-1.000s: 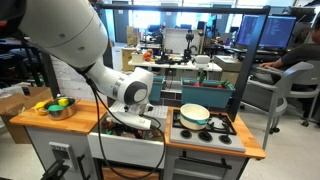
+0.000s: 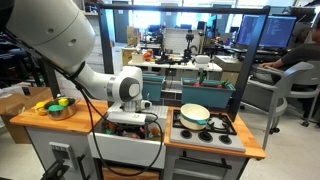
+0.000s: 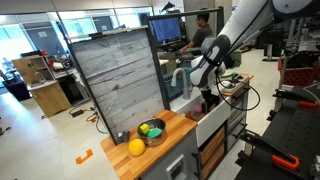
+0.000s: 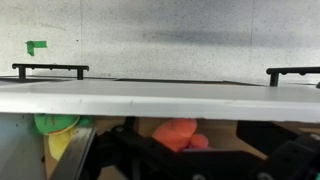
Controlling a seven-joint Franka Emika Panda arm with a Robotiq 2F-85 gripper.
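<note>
My gripper [image 2: 128, 121] reaches down into the white sink or open drawer [image 2: 130, 150] between the two wooden counters. In the wrist view its dark fingers [image 4: 72, 158] stand wide apart, with the fingers open. Behind and between them shows an orange-red soft-looking object [image 4: 176, 132], partly covered by the gripper's dark body. At the left lies a green and yellow object [image 4: 56, 127], beside the left finger. Nothing is visibly clasped. Fingertips and contents are too small to make out in the exterior views.
A pale green pot [image 2: 195, 116] stands on the stove [image 2: 205, 133] at the right. A metal bowl [image 2: 61, 108] with colourful items sits on the left counter [image 2: 75, 122]. In the wrist view, a white rim [image 4: 160, 98] crosses ahead of the gripper, with black handles [image 4: 50, 68] beyond.
Over the last second the arm has come slightly left in exterior view 1, with the gripper still in the white compartment. The pot and bowl have not moved.
</note>
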